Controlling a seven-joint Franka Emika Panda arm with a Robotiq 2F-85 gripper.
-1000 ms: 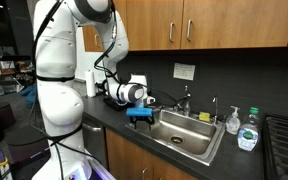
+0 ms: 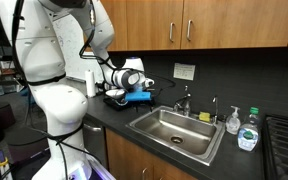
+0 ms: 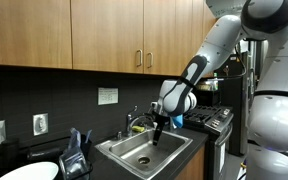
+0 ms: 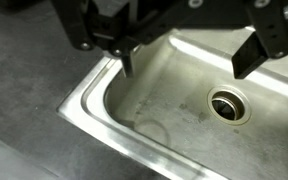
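My gripper is open in the wrist view, with a wide gap between its dark fingers and nothing held. Below it lies the steel sink (image 4: pixel 96 102), seen from above near one rounded corner, its round drain (image 4: pixel 227 104) to the right. In exterior view 1 the white arm reaches over the counter, and the hand with its blue band (image 2: pixel 138 97) hangs above the left end of the sink (image 2: pixel 174 132). From the other side, exterior view 2 shows the hand (image 3: pixel 173 97) over the basin (image 3: pixel 149 158). No object shows inside the visible part of the basin.
A faucet (image 2: pixel 187 103) stands behind the sink. Soap bottles, one clear and green (image 2: pixel 248 132) and one pump bottle (image 2: pixel 233 121), stand to its right, before the stove (image 2: pixel 284 145). A dish rack (image 3: pixel 75 160) and white bowl (image 3: pixel 31 171) sit beyond the sink's other end. Cabinets hang above.
The arm has lifted the gripper higher above the sink's left end over the last second. The sink and bottles have stayed in place.
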